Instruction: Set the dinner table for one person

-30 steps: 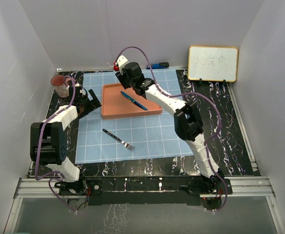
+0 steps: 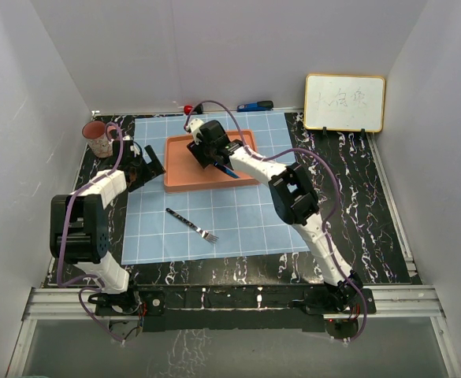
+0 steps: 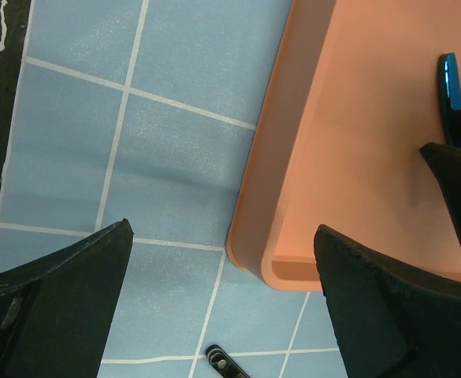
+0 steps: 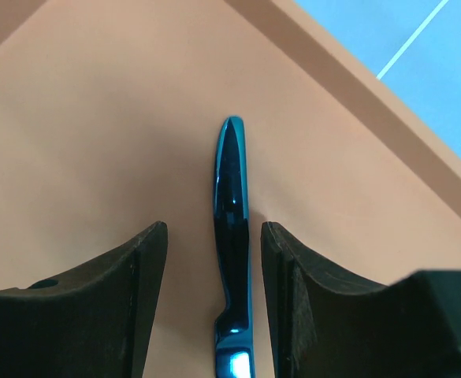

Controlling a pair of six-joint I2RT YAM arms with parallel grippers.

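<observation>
A knife with a blue sheen (image 4: 232, 213) lies inside the orange tray (image 2: 184, 187). In the right wrist view my right gripper stands open, one finger on each side of the knife and clear of it. From above, the right arm covers the knife's far part. A fork (image 2: 192, 225) with a dark handle rests on the blue tiled mat in front of the tray. My left gripper is open over the mat by the tray's left end, with nothing between its fingers; one dark right finger (image 3: 460, 185) shows at its view's right edge.
A reddish patterned mug (image 2: 97, 138) stands at the back left beside the left arm. Behind the mat lie a dark-and-blue item (image 2: 255, 106) and something red. A whiteboard (image 2: 344, 102) leans at the back right. The mat's front right (image 2: 269, 232) is clear.
My right gripper has come down and forward into the tray, over the knife, hiding part of it from above. The left arm has hardly moved; tray, knife and fork look unmoved.
</observation>
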